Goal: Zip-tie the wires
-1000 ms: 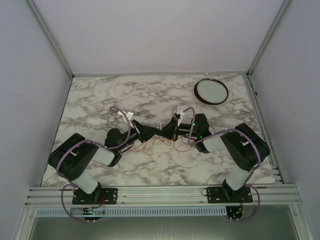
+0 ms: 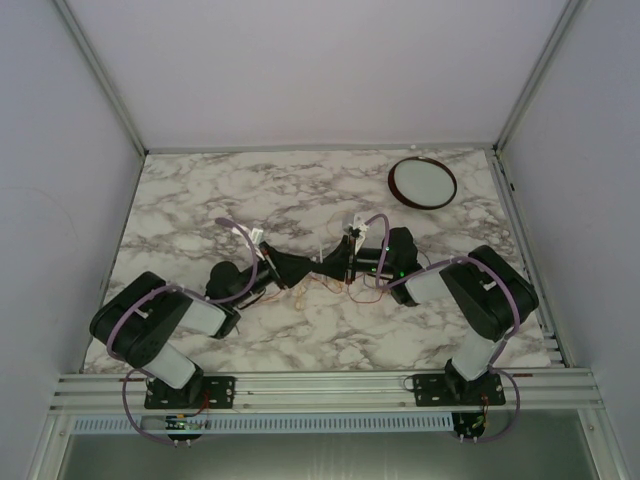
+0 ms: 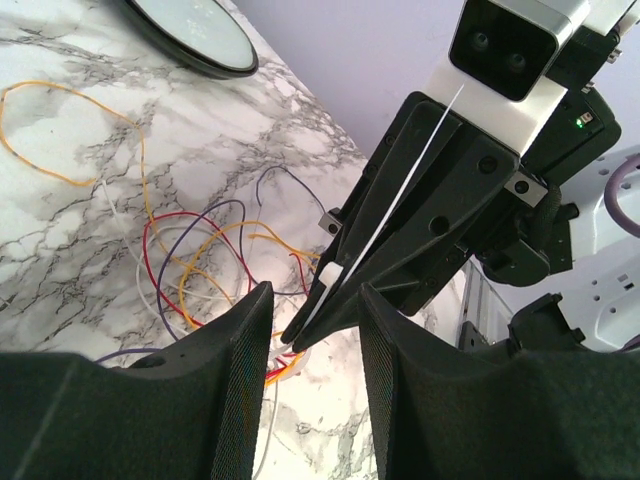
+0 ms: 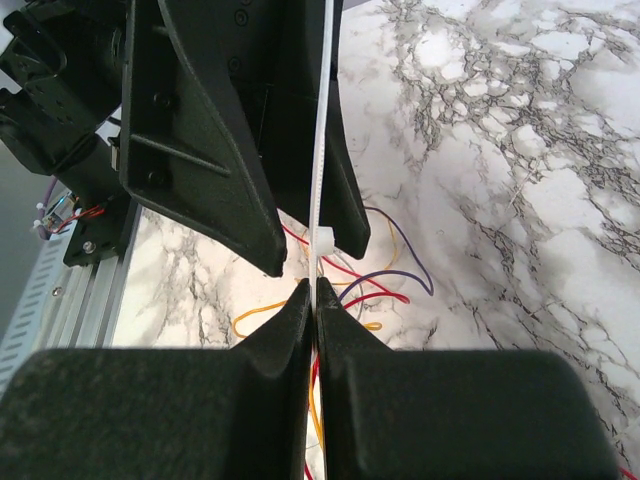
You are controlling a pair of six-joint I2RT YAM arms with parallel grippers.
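My right gripper is shut on a thin white zip tie (image 4: 319,150) that passes between its fingertips. The tie's small head (image 3: 331,273) stands just clear of those tips, and its long tail slants upward. Near the right fingertips, the tie meets the bundle of red, orange and white wires (image 3: 285,372); how it loops around them is partly hidden. My left gripper is open, its fingers to either side of the tie and its head, not closed on them. In the top view the two grippers meet over the middle of the table.
Loose purple, red, white and orange wires (image 3: 142,160) curl over the marble table (image 3: 60,260). A round white dish with a dark rim (image 2: 422,183) lies at the back right. The back left of the table is clear.
The left arm has shifted slightly toward the left and front since a second ago, staying close to the right gripper. The right arm looks still.
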